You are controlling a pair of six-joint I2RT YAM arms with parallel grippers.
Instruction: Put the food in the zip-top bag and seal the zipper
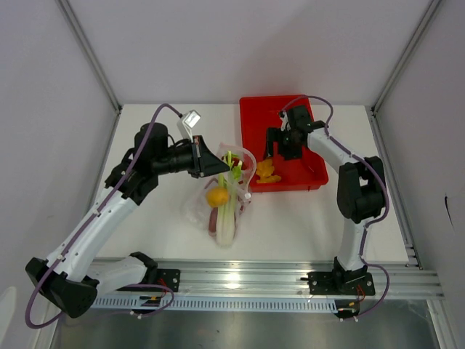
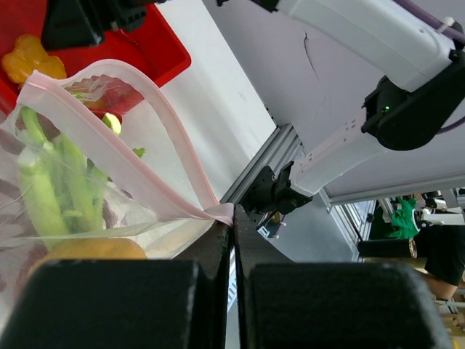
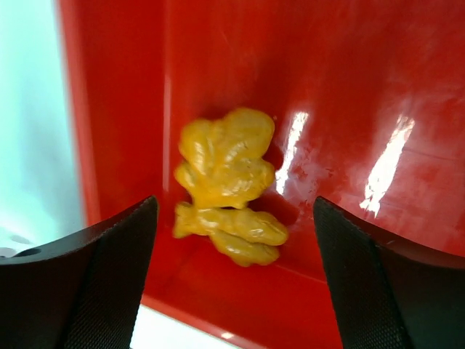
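Note:
The clear zip bag (image 1: pixel 200 207), with pink zipper rims, lies on the white table holding celery (image 1: pixel 226 218), a yellow round food (image 1: pixel 217 196) and reddish items. My left gripper is shut at the bag's rim (image 2: pixel 190 203), pinching the thin edge. My right gripper stands open inside the red bin (image 1: pixel 283 109), above two yellow rubbery pieces (image 3: pixel 225 163) lying at the bin's corner, with nothing between its fingers.
The bin sits at the back right, touching or close to the bag. The table (image 1: pixel 305 225) is clear in front of the bin and left of the bag. Metal rails edge the table.

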